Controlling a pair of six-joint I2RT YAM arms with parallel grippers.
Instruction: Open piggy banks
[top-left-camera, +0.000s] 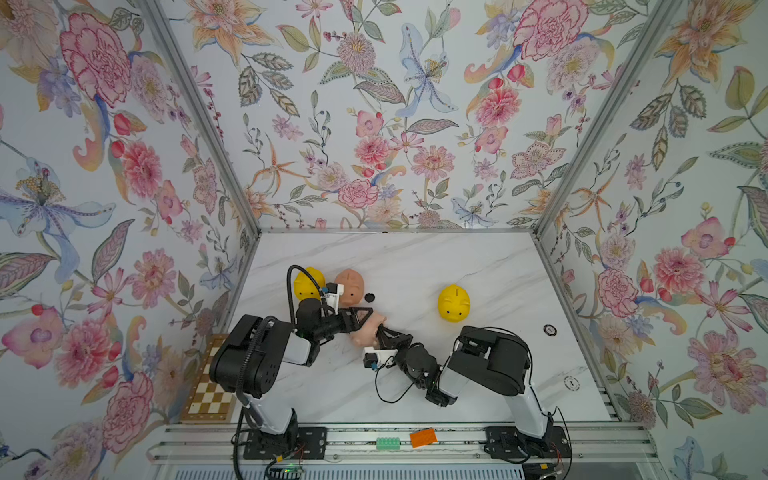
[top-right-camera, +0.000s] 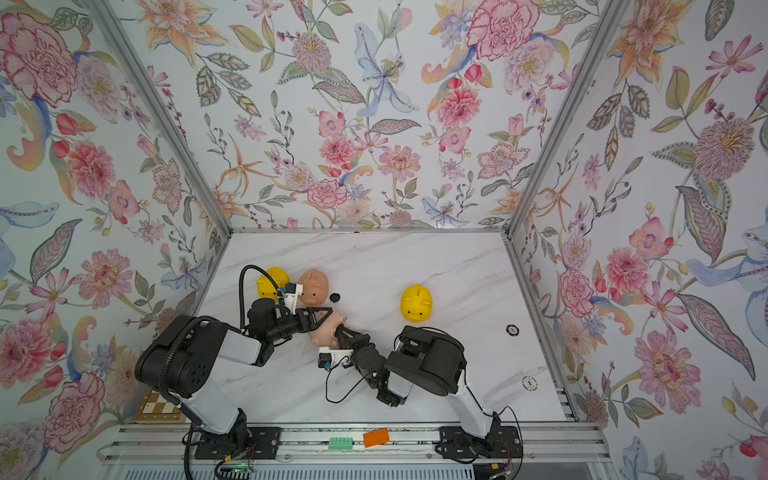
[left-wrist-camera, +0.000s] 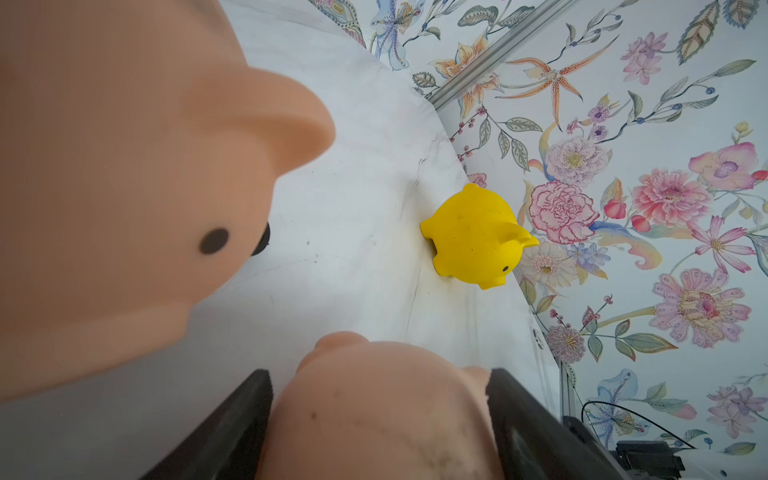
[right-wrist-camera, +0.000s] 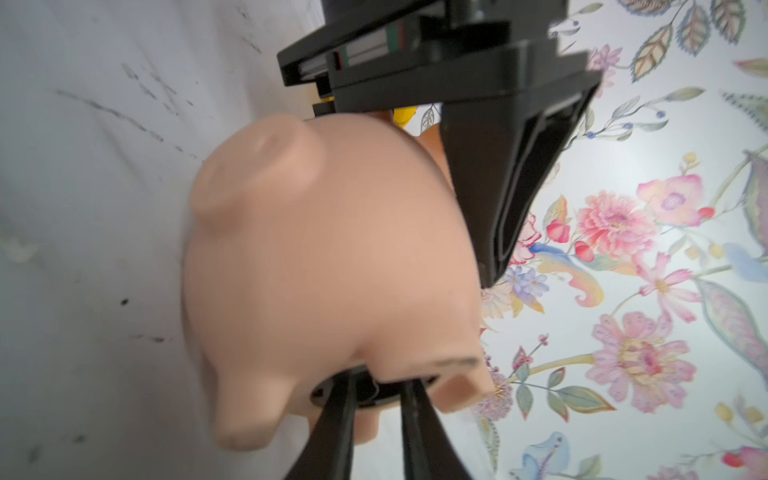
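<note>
A pink piggy bank (right-wrist-camera: 336, 256) is between the fingers of my left gripper, which stand open on either side of it. Its underside, with stubby feet, is turned to my right gripper. There a dark round spot (right-wrist-camera: 364, 388) shows; whether it is a plug or an empty hole I cannot tell. The right fingertips are parted and stand at that spot, with nothing clearly gripped between them. A second pink piggy bank (top-left-camera: 349, 286) stands just behind, a small black disc (top-left-camera: 369, 297) on the table beside it.
One yellow piggy bank (top-left-camera: 309, 283) stands at the back left, another yellow piggy bank (top-left-camera: 453, 303) right of centre. A checkered board (top-left-camera: 206, 392) lies at the left edge. Two small round pieces lie far right. Open table stretches along the back and right.
</note>
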